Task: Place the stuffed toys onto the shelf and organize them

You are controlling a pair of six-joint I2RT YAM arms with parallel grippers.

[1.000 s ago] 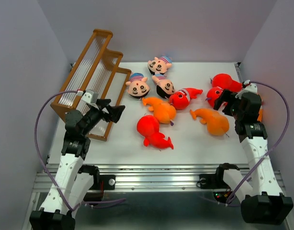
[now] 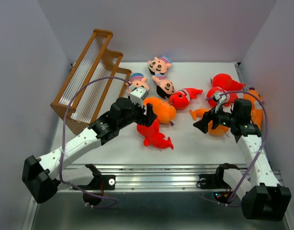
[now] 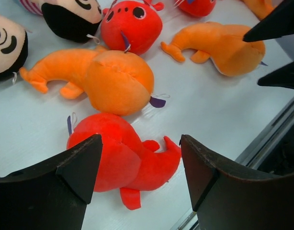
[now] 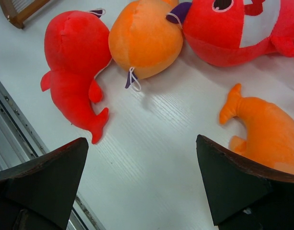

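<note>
A red whale toy (image 2: pixel 159 136) lies on the white table, partly covered in the top view by my left gripper (image 2: pixel 151 114). The left wrist view shows that red toy (image 3: pixel 123 158) beyond and between the fingers of my left gripper, which is open and empty. Behind it lies an orange toy (image 3: pixel 120 79). My right gripper (image 2: pixel 204 125) hangs over a second orange toy (image 2: pixel 223 130); in the right wrist view that toy (image 4: pixel 269 132) is at the right, outside the open fingers. The wooden shelf (image 2: pixel 84 81) stands at the back left, its visible tiers empty.
Three toys with striped caps, one a capped doll (image 2: pixel 160 64), lie at the back. A red-and-white toy (image 2: pixel 184 98) is mid-table. More red toys (image 2: pixel 226 82) and an orange striped toy (image 2: pixel 256 108) crowd the right side. The front left of the table is clear.
My left arm has swung right from beside the shelf to above the red whale toy. My right gripper has come left and forward, over the right-hand orange toy. The toys have not moved.
</note>
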